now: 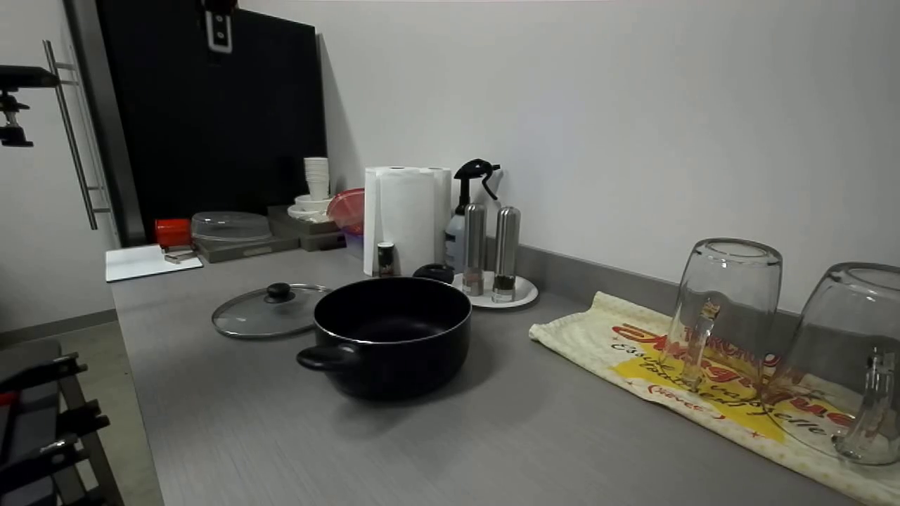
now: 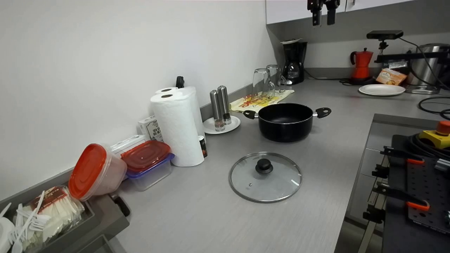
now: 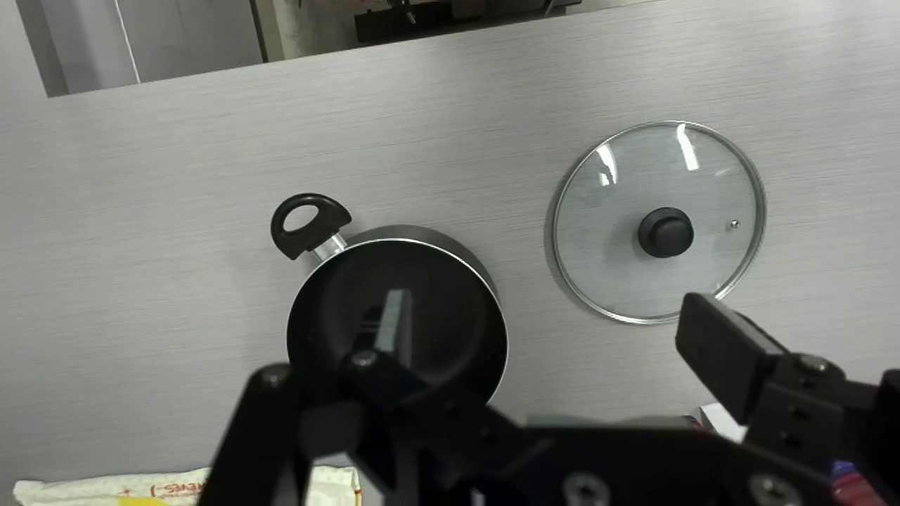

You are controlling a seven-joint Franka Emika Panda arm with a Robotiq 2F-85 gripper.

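Observation:
High over the counter, my gripper (image 2: pixel 323 17) stands open, its fingers wide apart and empty. Below it in the wrist view, the black pot (image 3: pixel 413 253) sits uncovered, partly hidden behind one finger. The pot (image 1: pixel 392 367) rests upright and appears empty, a handle on either side. Flat on the counter beside it lies the glass lid (image 2: pixel 265 185), its black knob (image 2: pixel 264 166) facing up. From above, the lid (image 3: pixel 607 278) is to the right of the pot, apart from it, near the other finger in the image. Only one fingertip shows at the top of exterior view 1.
Two steel grinders on a white plate (image 2: pixel 209 126), paper towel rolls (image 2: pixel 177 130) and plastic containers (image 2: pixel 147 179) line the wall. Upturned glass mugs (image 1: pixel 727 312) stand on a printed cloth (image 1: pixel 582 333). Bare counter (image 2: pixel 312 211) extends along the front edge.

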